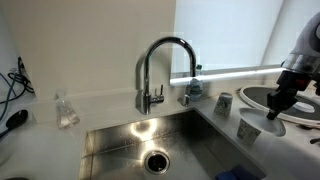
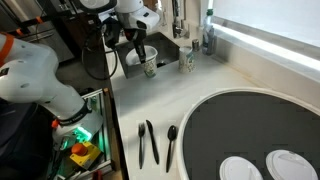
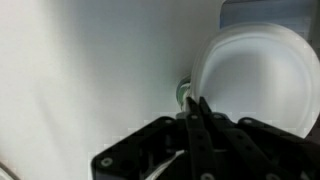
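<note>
A white plate (image 3: 262, 75) is held by its rim in my gripper, whose fingers are shut on it. In exterior view 1, the plate (image 1: 261, 121) appears tilted above the counter to the right of the sink, with the gripper (image 1: 284, 106) at its right side. A patterned cup (image 2: 150, 64) is close by the plate. From the wrist, only a small part of that cup (image 3: 183, 91) shows past the plate's edge.
The steel sink (image 1: 115, 146) lies left of the plate, with a tall faucet (image 1: 147, 75) behind it. Another cup (image 2: 186, 60) stands on the counter. A large dark round tray (image 2: 250, 105), a fork (image 2: 141, 144), a knife (image 2: 153, 141) and a spoon (image 2: 171, 145) lie there too.
</note>
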